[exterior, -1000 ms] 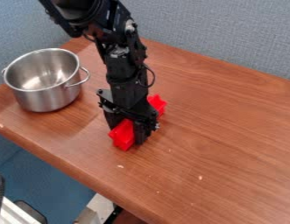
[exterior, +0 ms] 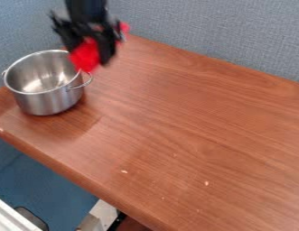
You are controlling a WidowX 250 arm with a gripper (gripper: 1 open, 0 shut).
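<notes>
My black gripper (exterior: 94, 41) is at the top left, motion-blurred, above and just right of the back rim of a steel pot (exterior: 43, 95). It is shut on a red object (exterior: 85, 56), which is also blurred, so its shape is unclear. The pot has two handles and stands at the left end of the wooden table.
The middle and right of the table are clear. Its left edge runs along the lower left, with a blue floor and some white items below. A grey textured wall stands behind.
My gripper has risen from the middle of the table and moved back and left to beside the pot, carrying the red object with it.
</notes>
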